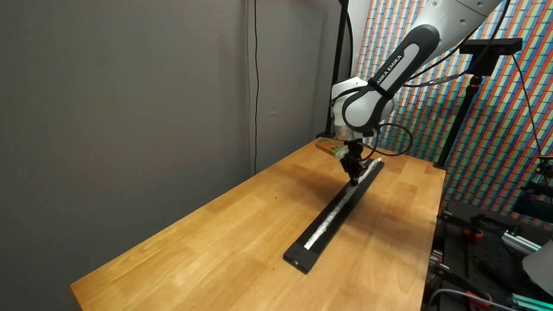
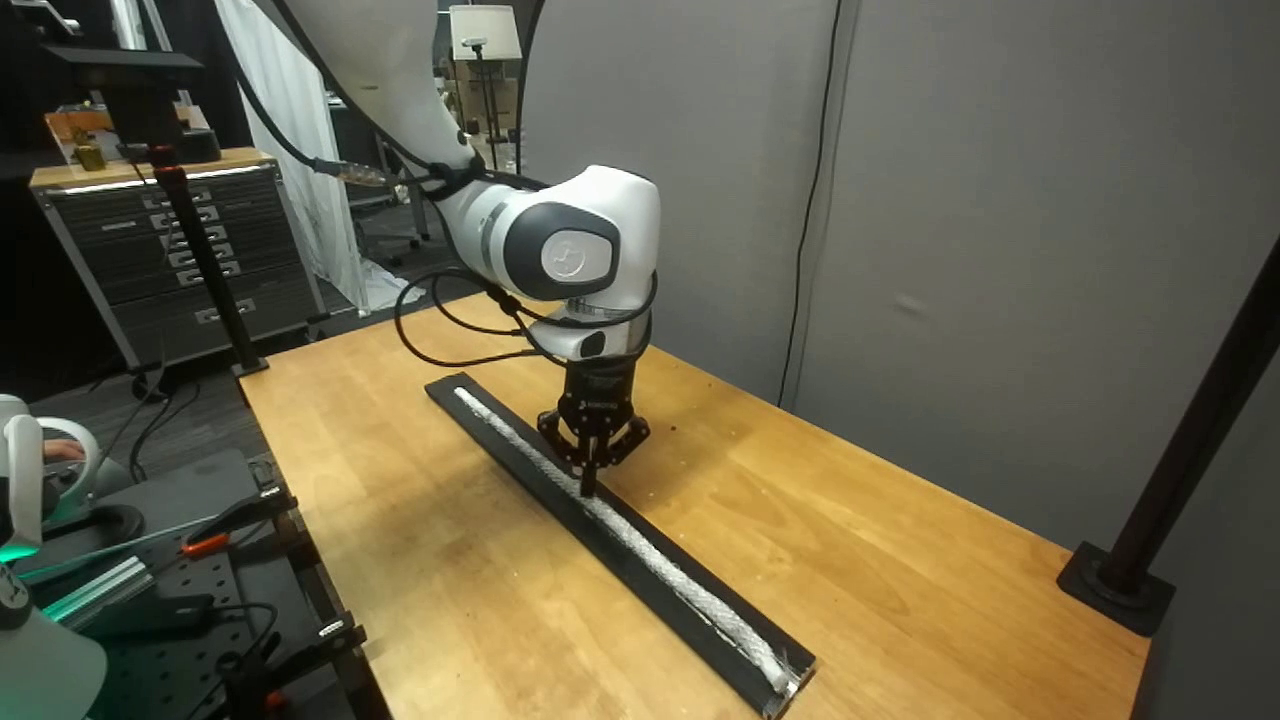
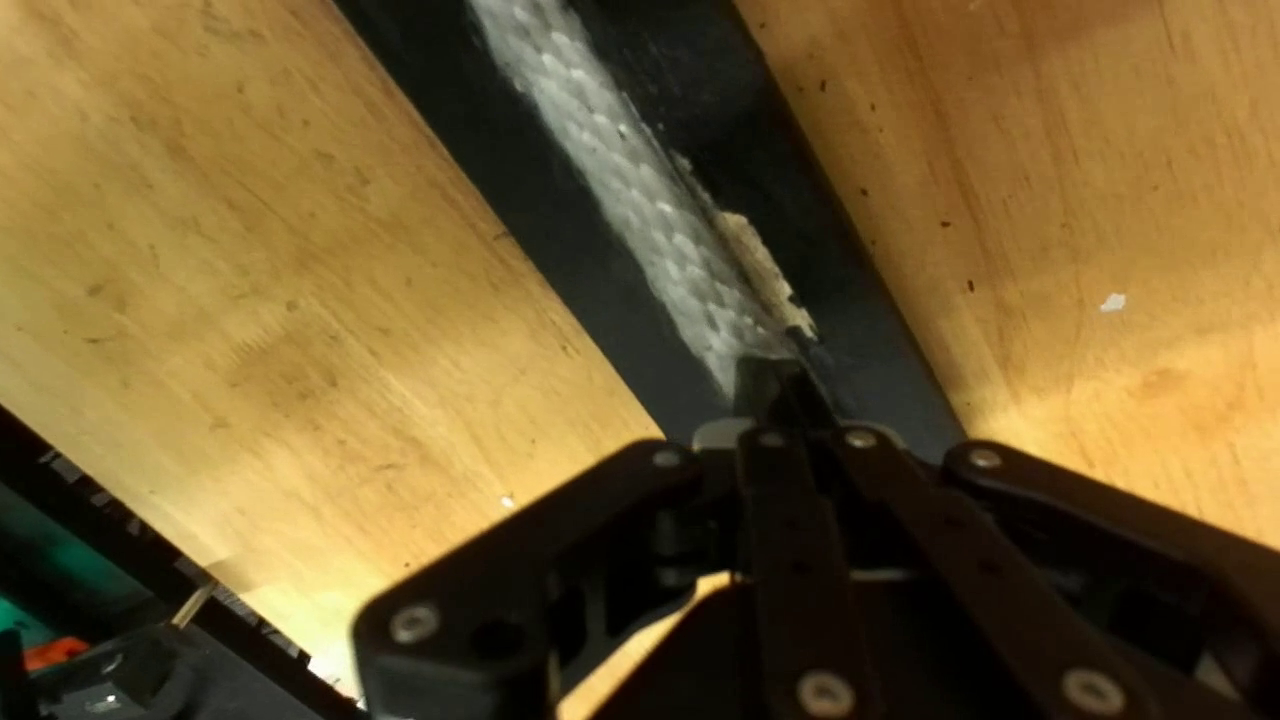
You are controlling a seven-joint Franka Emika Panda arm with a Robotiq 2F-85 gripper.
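A long black board (image 1: 298, 254) lies diagonally on the wooden table. Along its middle runs a white braided rope (image 2: 648, 552), stretched nearly from end to end in a straight line. My gripper (image 2: 588, 490) points down at the rope, its fingertips at or just above it, partway along the board. In the wrist view the shut fingers (image 3: 774, 390) cover part of the rope (image 3: 624, 168), and nothing shows clearly between them. A tan chipped patch (image 3: 762, 270) shows on the board beside the rope. Whether the fingertips touch the rope cannot be told.
Bare wooden table (image 1: 223, 233) surrounds the board on both sides. A grey wall (image 1: 155, 103) stands along one long edge. Black stand posts rise at the corners, one with its base (image 2: 1116, 588) on the table. Cables loop beside the wrist.
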